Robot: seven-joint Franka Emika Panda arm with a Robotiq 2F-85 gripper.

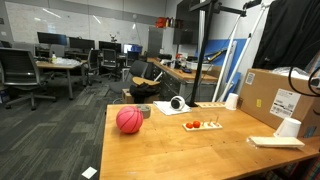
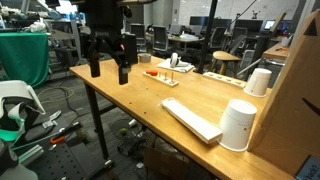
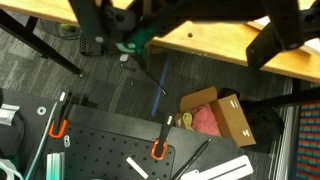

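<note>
My gripper (image 2: 110, 74) hangs at the left of exterior view 2, before the table's edge, its two dark fingers apart with nothing between them. The wrist view looks down past those fingers, blurred at the top, to the floor and a table edge (image 3: 225, 47). On the wooden table (image 1: 150, 150) sit a pinkish-red ball (image 1: 129, 120) and a pale tray (image 1: 210, 126) with small red pieces. A long white block (image 2: 190, 119) lies near the edge, beside an upside-down white cup (image 2: 237, 126). Another white cup (image 2: 258, 82) stands farther along.
A large cardboard box (image 1: 275, 99) borders the table's right end. A white ring-shaped object (image 1: 178, 103) sits at the back. Below are a small open carton (image 3: 218, 118) and a black perforated board (image 3: 110, 150) with orange-handled tools. Much of the tabletop's middle is bare.
</note>
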